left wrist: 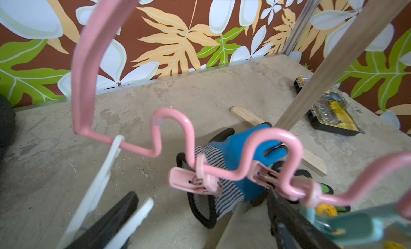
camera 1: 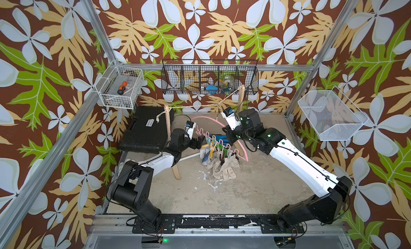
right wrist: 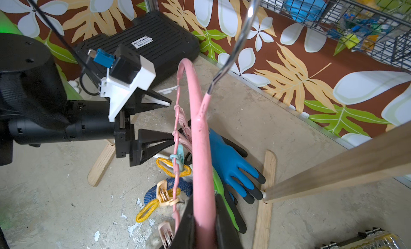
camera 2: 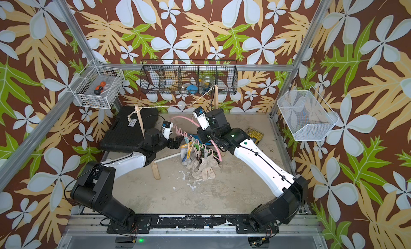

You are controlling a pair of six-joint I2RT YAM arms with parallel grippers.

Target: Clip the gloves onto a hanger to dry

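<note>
A pink hanger (right wrist: 201, 163) has its thick bar between the fingers of my right gripper, which is shut on it. Along its wavy rail hang pink clips (left wrist: 194, 180), a teal clip (left wrist: 346, 225) and beige clips (right wrist: 163, 193). Several gloves cluster below: a blue glove (right wrist: 233, 161) with black fingertips, a green-and-black glove (right wrist: 224, 197), a navy glove (right wrist: 152, 192) with yellow loops, and beige gloves (camera 1: 224, 165). Whether the blue glove is pinched by a clip, I cannot tell. My left gripper is open close to the rail's left end, near the pink clips.
A rope (camera 1: 194, 106) runs between wooden posts (camera 1: 167, 120) behind the hanger. A black case (camera 1: 143, 129) lies at the back left, and a yellow-black box (camera 2: 254, 135) at the back right. Wire baskets (camera 1: 209, 79) hang on the walls. The front floor is mostly clear.
</note>
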